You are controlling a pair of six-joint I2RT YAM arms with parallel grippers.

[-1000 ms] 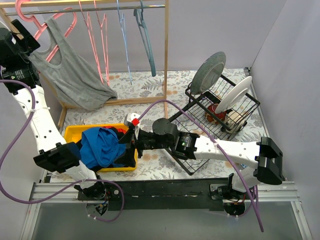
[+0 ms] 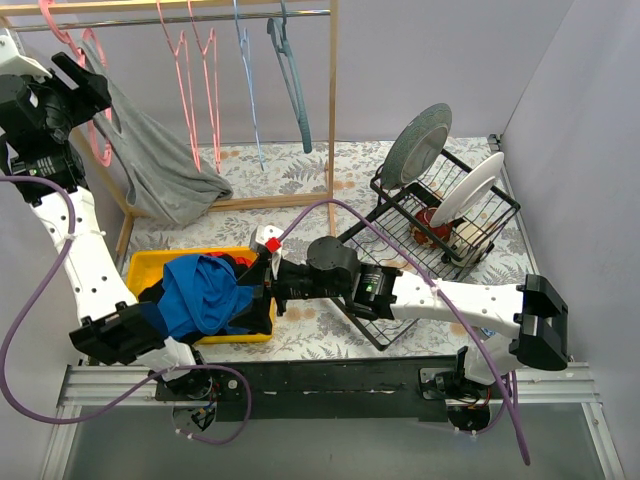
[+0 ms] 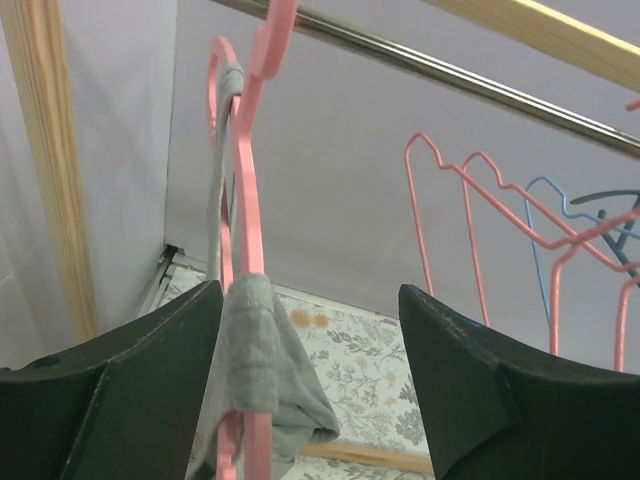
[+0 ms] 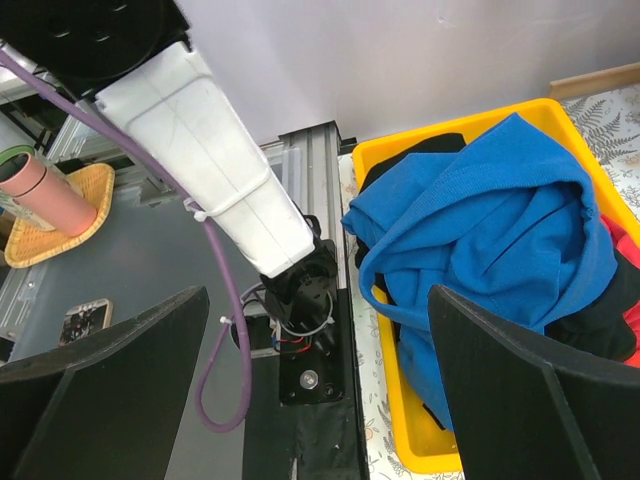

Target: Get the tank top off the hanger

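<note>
The grey tank top (image 2: 160, 160) hangs at the rack's left on a pink hanger (image 3: 247, 190), its straps draped over it. My left gripper (image 2: 70, 80) is up beside that hanger; in the left wrist view its fingers stand apart, with the hanger and a strap (image 3: 250, 340) between them, not visibly clamped. My right gripper (image 2: 262, 285) is open above the yellow bin (image 4: 420, 450), away from the tank top.
More pink, blue and teal hangers (image 2: 290, 80) hang to the right on the rail (image 2: 140, 22). A blue cloth (image 4: 480, 230) fills the bin. A dish rack (image 2: 420, 260) with plates stands at the right.
My left gripper has moved right toward the hanger, which has swung to a more edge-on angle with the tank top on it. The right arm is essentially still.
</note>
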